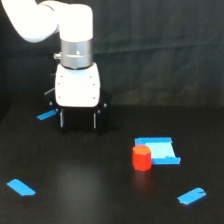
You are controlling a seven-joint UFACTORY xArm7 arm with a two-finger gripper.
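Note:
A small red block (142, 158) stands on the black table, right of centre. It overlaps the front left part of a light blue patch (162, 151) edged with blue tape. My gripper (79, 119) hangs at the upper left, well apart from the block. Its thin dark fingers point down, spread apart, and nothing shows between them.
Strips of blue tape mark the table at the front left (20, 187), the front right (191, 196) and the back left (47, 115). A dark curtain (160, 50) closes off the back. The middle of the table is bare.

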